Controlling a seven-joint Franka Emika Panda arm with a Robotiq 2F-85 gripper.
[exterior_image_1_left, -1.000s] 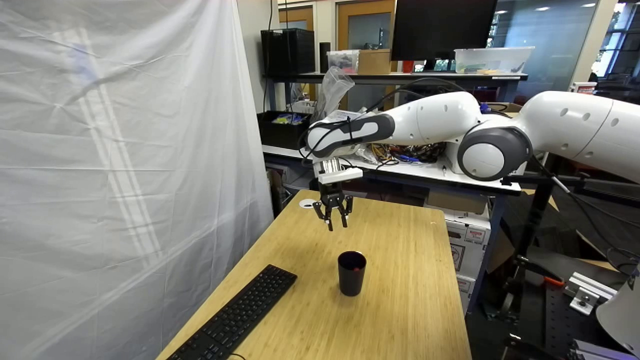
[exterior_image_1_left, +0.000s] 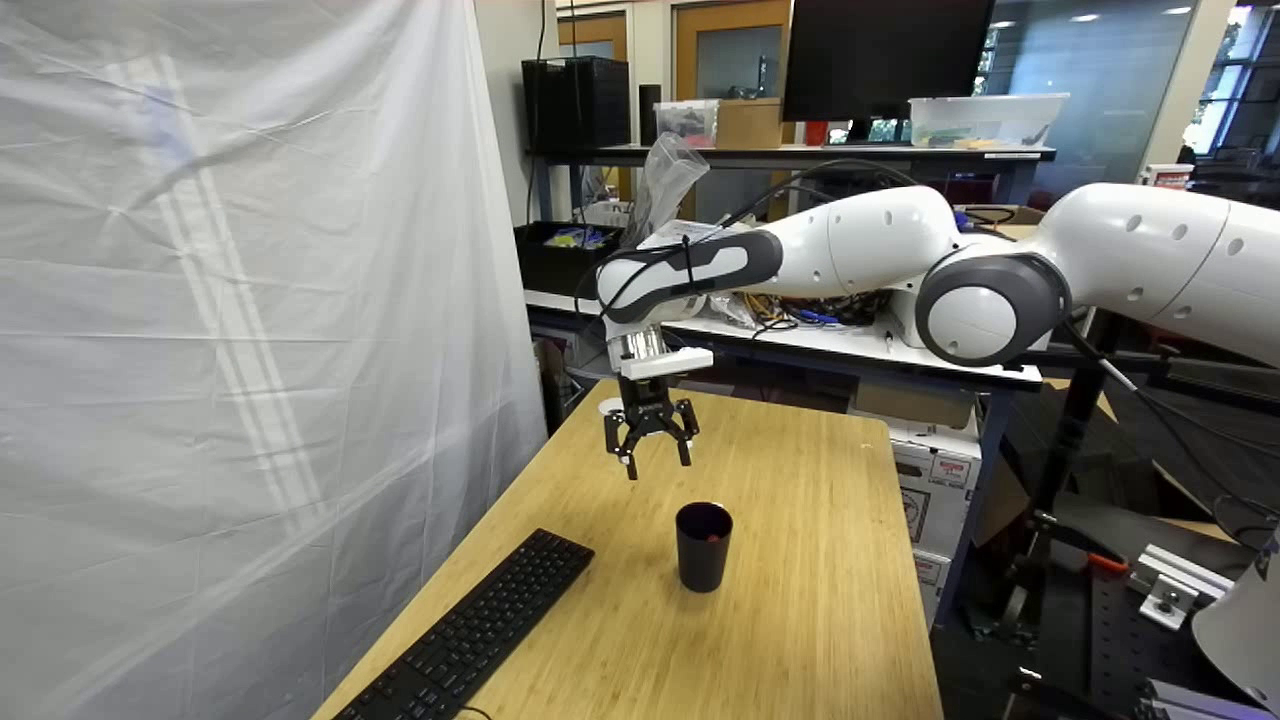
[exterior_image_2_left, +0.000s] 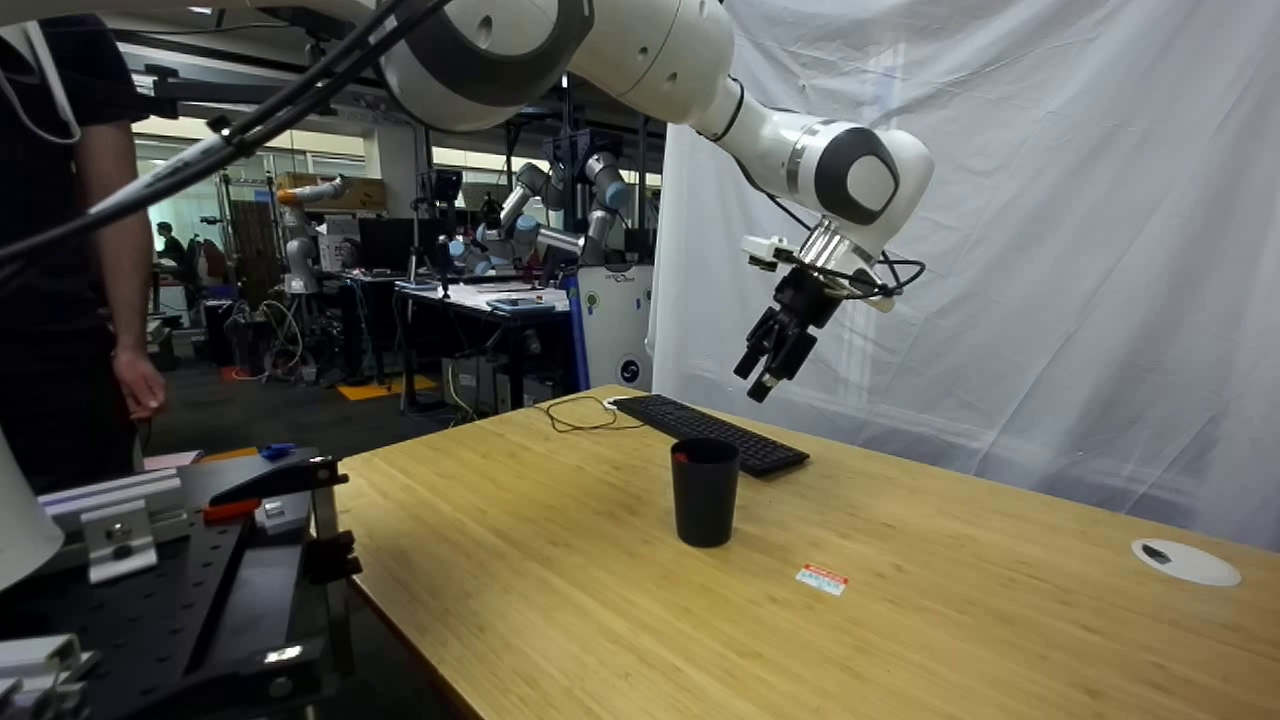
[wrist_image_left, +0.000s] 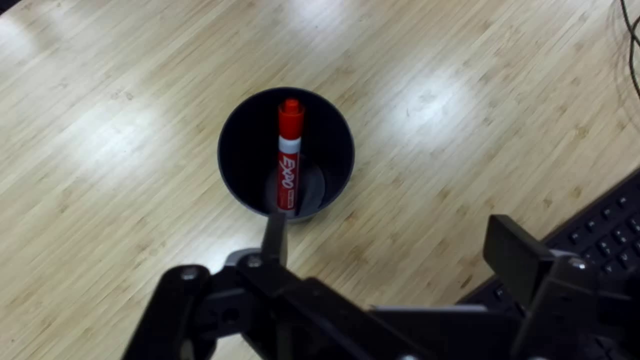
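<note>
A black cup (exterior_image_1_left: 702, 562) stands upright on the wooden table, beside the keyboard. Inside it leans a red Expo marker (wrist_image_left: 289, 162), its red cap toward the rim; only a bit of red shows from the exterior views. My gripper (exterior_image_1_left: 657, 464) hangs in the air above the table, behind and a little left of the cup in exterior view 1. Its fingers stand wide apart with nothing between them, as the wrist view shows, where one finger (wrist_image_left: 274, 240) overlaps the tabletop just below the cup's rim and the other (wrist_image_left: 517, 255) appears over the keyboard.
A black keyboard (exterior_image_1_left: 480, 630) with a cable lies along the curtain side. A small red-and-white label (exterior_image_2_left: 823, 578) and a white disc (exterior_image_2_left: 1185, 562) lie on the table. Bare wood surrounds the cup. A person (exterior_image_2_left: 72, 240) stands at the left edge of exterior view 2.
The gripper has shifted slightly left in exterior view 1, and its fingers are spread wider than before. Cup and keyboard have stayed in place.
</note>
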